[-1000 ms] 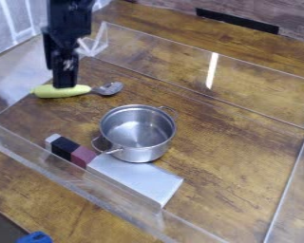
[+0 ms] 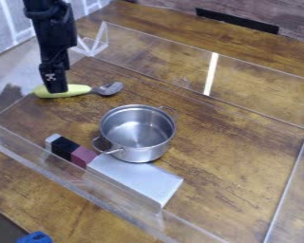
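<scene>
My black gripper point(image 2: 54, 78) hangs at the upper left, open, its fingertips just above a pale yellow-green elongated object point(image 2: 68, 90). A grey spoon-like item point(image 2: 110, 88) lies to that object's right. A steel pot point(image 2: 138, 132) with two handles stands near the centre, empty.
A cleaver-like item with a dark handle point(image 2: 71, 150) and a silver blade point(image 2: 136, 177) lies in front of the pot. Clear walls surround the wooden surface point(image 2: 237, 142), whose right side is free. A blue object point(image 2: 34, 236) sits at the bottom left corner.
The gripper came down and leftward from higher up. The objects look unmoved.
</scene>
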